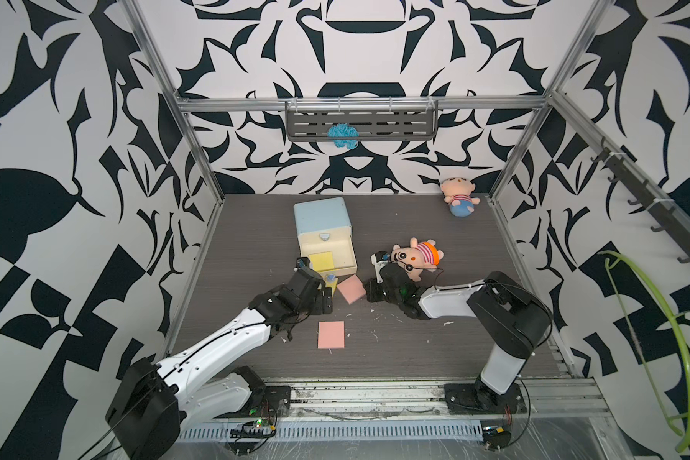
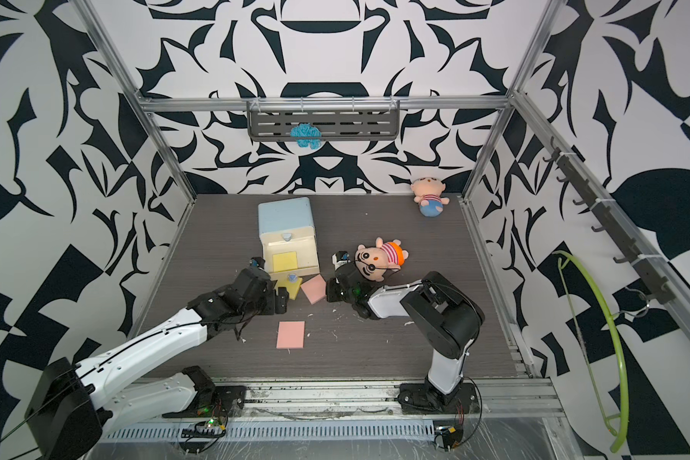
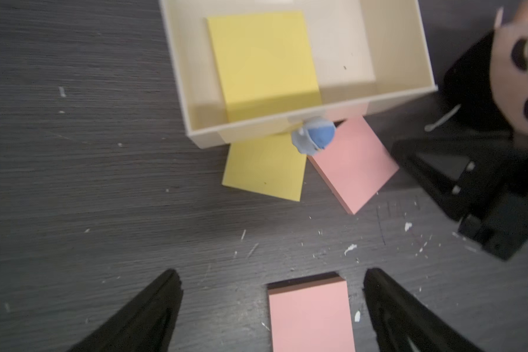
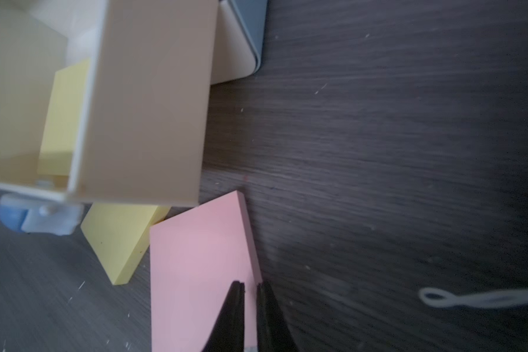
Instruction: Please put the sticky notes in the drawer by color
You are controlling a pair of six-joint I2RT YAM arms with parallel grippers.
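A cream drawer (image 3: 393, 47) stands pulled out of the blue-topped box (image 1: 319, 216), with a yellow note pad (image 3: 264, 64) lying inside. A second yellow pad (image 3: 267, 167) is partly under its front. Beside that, a pink pad (image 4: 199, 270) lies turned, just in front of the drawer. Another pink pad (image 1: 331, 335) rests nearer on the table. My left gripper is open above the table in front of the drawer, its fingers wide apart and empty. At the turned pink pad's right edge, my right gripper has its fingers close together; whether they pinch that edge is unclear.
A plush toy with an orange-striped cap (image 1: 418, 257) sits just behind the right gripper. Another plush (image 1: 459, 197) is at the back right corner. The blue handle (image 3: 314, 135) juts from the drawer front. Table space is free at left and front right.
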